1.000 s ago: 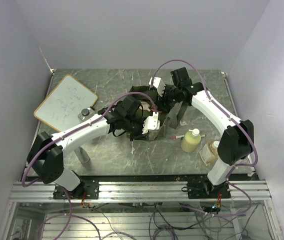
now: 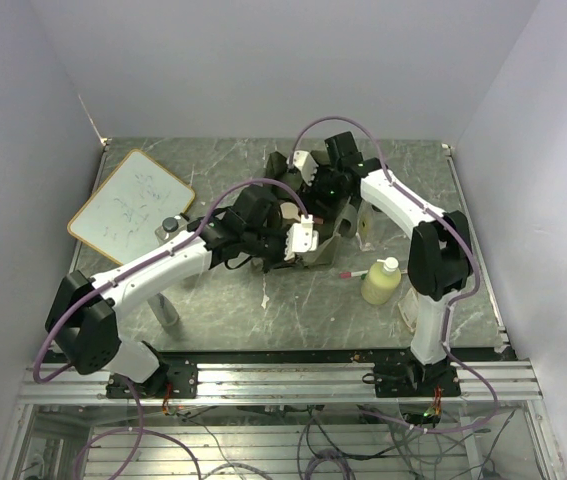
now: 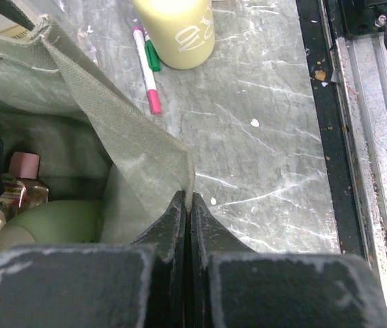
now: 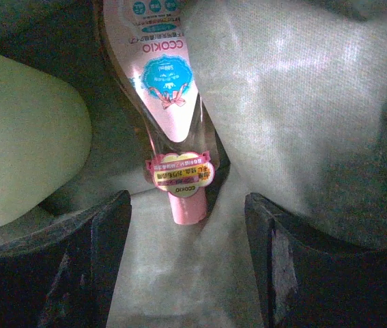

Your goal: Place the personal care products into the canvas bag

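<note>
The olive canvas bag [image 2: 318,252] stands at the back centre. My left gripper is shut on the bag's rim at its near side. My right gripper is down inside the bag, part open with nothing between its fingers, over a pink-labelled bottle [image 4: 169,96] lying on the bag's floor. A pale green rounded container [image 4: 22,143] lies beside that bottle. A cream pump bottle [image 2: 381,285] stands on the table right of the bag; a bottle [image 2: 408,308] behind the right arm is partly hidden. Bottles [image 2: 163,310] also stand at the left.
A whiteboard [image 2: 128,205] lies at the back left. Markers [image 3: 147,75] lie between the bag and the pump bottle. The front middle of the table [image 2: 293,320] is mostly clear.
My right arm has moved toward the back left, deeper over the bag. The left gripper has stayed at the bag's near side, shifting only slightly.
</note>
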